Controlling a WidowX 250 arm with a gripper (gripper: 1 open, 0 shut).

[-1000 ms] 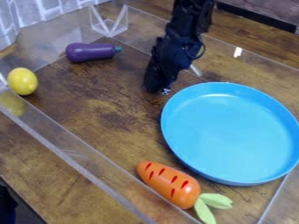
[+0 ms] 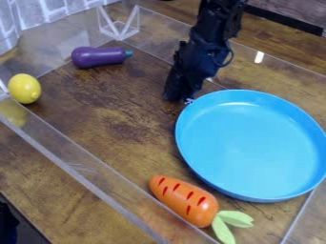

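The black gripper (image 2: 181, 88) is low at the back middle of the wooden table, just behind the upper left edge of the blue plate (image 2: 249, 143). It is shut, with nothing visible between its fingers, though its tips are dark and hard to make out. A purple eggplant (image 2: 99, 56) lies to its left, apart from it. A yellow lemon-like toy (image 2: 25, 89) is at the far left. An orange carrot (image 2: 185, 198) with green leaves lies at the front, below the plate.
Clear plastic walls border the work area at left and back, with a small clear piece (image 2: 117, 24) near the back left. The middle left of the table (image 2: 102, 124) is bare wood.
The arm has shifted very slightly, with the gripper staying low behind the plate. The plate, eggplant, lemon and carrot have not moved.
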